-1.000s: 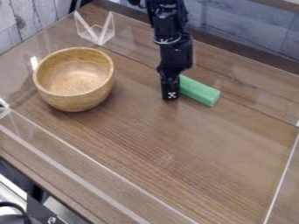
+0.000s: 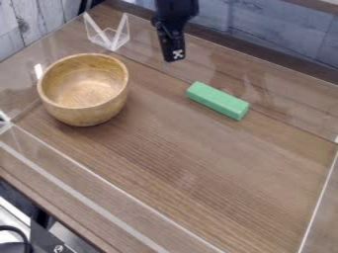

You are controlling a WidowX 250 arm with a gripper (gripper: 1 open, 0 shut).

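Observation:
A green rectangular block (image 2: pixel 218 99) lies on the wooden table right of centre. My gripper (image 2: pixel 177 51) is at the top of the view, dark, above and behind the block and apart from it; its finger state is too small to tell. A round wooden bowl (image 2: pixel 82 89) sits on the left.
A white wire-like object (image 2: pixel 109 32) stands at the back left. The front and right of the table (image 2: pixel 199 188) are clear. The table's edge runs along the lower left, with dark cables beyond it.
My gripper has moved up and back, away from the green block, which it was beside a second ago. The block looks to lie in about the same place.

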